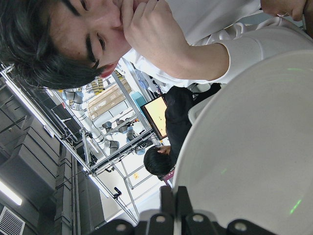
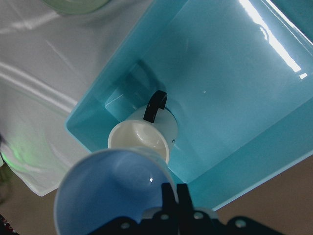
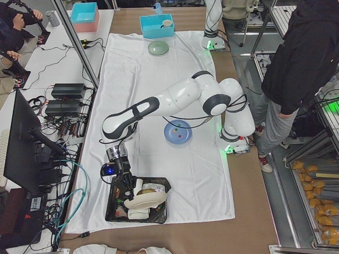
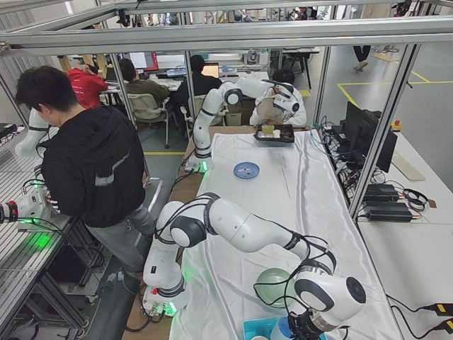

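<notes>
My left gripper is shut on the rim of a cream bowl, held at the black bin in the camera left view. My right gripper is shut on the rim of a blue cup above the blue tub at the other end. A white mug with a black handle lies in that tub, behind the blue cup. A blue plate rests on the white cloth, and a green plate is near the tub.
The white cloth has clear room between the plates. Cables, boxes and a monitor line one side. A person stands along the other side, and another sits behind the black bin.
</notes>
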